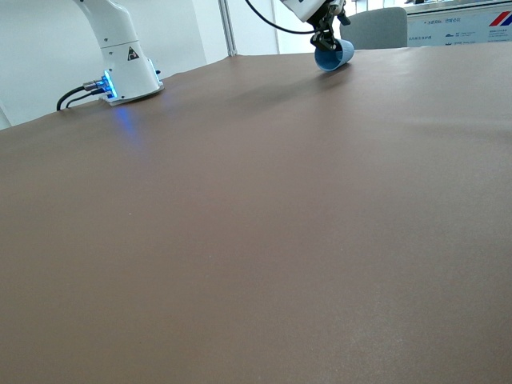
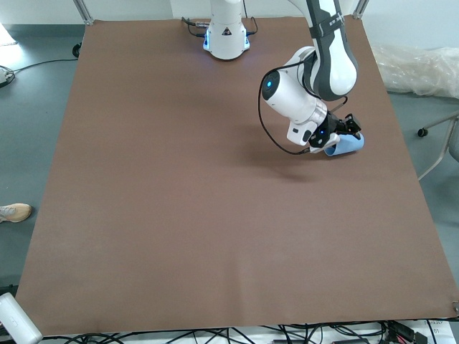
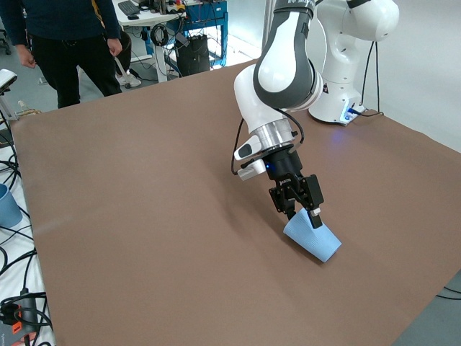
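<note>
A light blue cup lies on its side on the brown table, near its right part in the left view. My gripper is at the cup, its black fingers over the cup's upper end, partly hiding it. Whether the fingers are closed on the cup I cannot tell.
The arm's white base stands at the back of the table. Most of the tabletop is clear. Cables run beyond the near edge. A person stands beside the table in the right view.
</note>
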